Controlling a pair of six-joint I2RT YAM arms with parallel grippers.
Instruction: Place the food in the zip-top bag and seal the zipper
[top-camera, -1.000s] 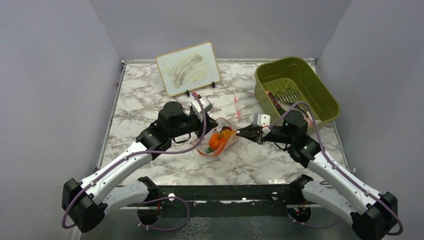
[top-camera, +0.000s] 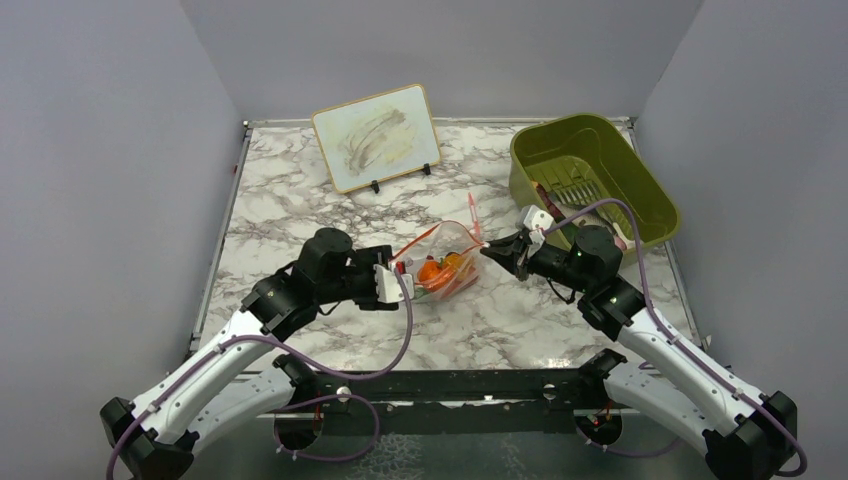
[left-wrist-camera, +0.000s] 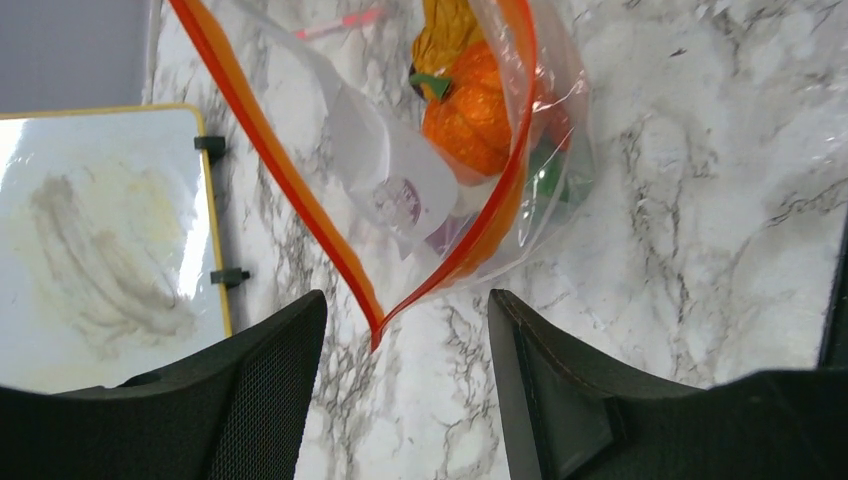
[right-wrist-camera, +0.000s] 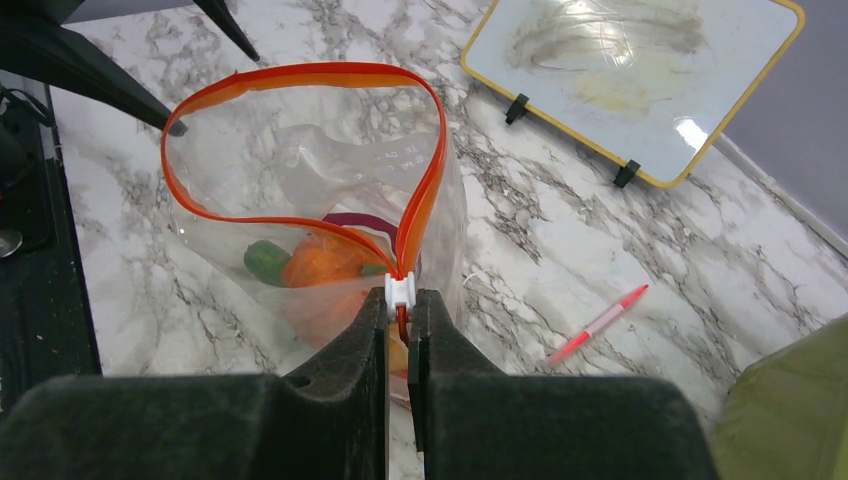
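Note:
The clear zip top bag (top-camera: 447, 240) stands on the marble table with its orange-edged mouth wide open. Inside it lie an orange pumpkin-like piece (left-wrist-camera: 472, 122), a yellow piece (left-wrist-camera: 440, 35) and a green one (right-wrist-camera: 266, 262). My right gripper is shut on the white zipper slider (right-wrist-camera: 400, 291) at one end of the orange zipper (right-wrist-camera: 420, 205). On the bag's other side, my left gripper is open. The zipper's far corner (left-wrist-camera: 376, 325) shows between its fingers in the left wrist view, and neither finger presses on it.
A green bin (top-camera: 655, 200) holding utensils stands at the right, behind the right arm. A whiteboard (top-camera: 378, 140) on small black feet is at the back. Near the bag lies a red-and-white pen (right-wrist-camera: 600, 322). The front table strip is bare.
My left gripper has drawn back from over the bag to its left side. The right gripper has shifted slightly right and back, and the bag mouth now stands up more.

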